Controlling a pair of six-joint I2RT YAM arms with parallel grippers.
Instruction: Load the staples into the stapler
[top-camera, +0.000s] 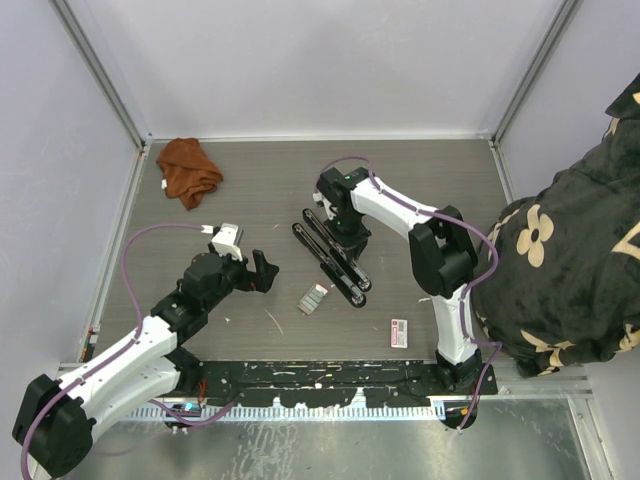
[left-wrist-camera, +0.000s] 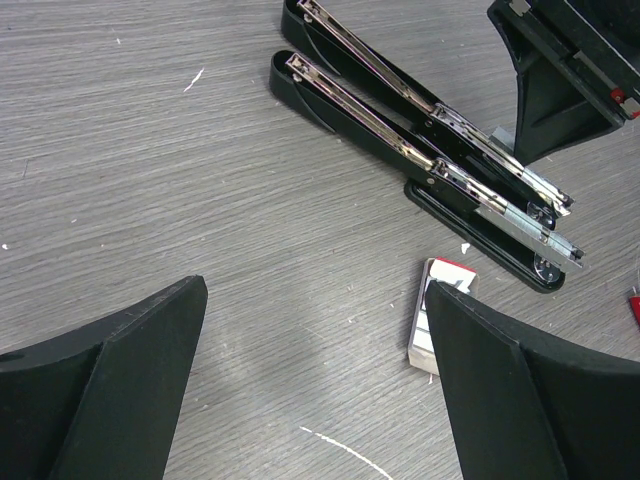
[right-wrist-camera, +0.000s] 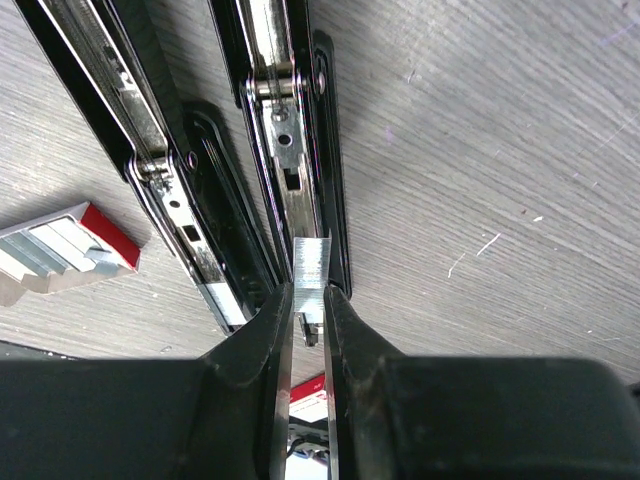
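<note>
Two black staplers lie opened side by side at mid-table, the nearer stapler (top-camera: 328, 262) and the farther stapler (top-camera: 322, 231). A silvery staple strip (right-wrist-camera: 311, 262) is pinched by my right gripper, which is shut on it. The strip lies lengthwise over the farther stapler's metal channel (right-wrist-camera: 298, 205); whether it has seated in the channel I cannot tell. In the nearer stapler, a bright strip (right-wrist-camera: 226, 302) shows near the channel's end. My left gripper is open and empty, left of the staplers. An open staple box (top-camera: 313, 298) holds several strips.
A second small box (top-camera: 399, 333) with red ends lies at the front right. Brown cloth (top-camera: 188, 172) is bunched at the back left, and a dark flowered fabric (top-camera: 560, 240) covers the right side. Bare table lies behind the left gripper.
</note>
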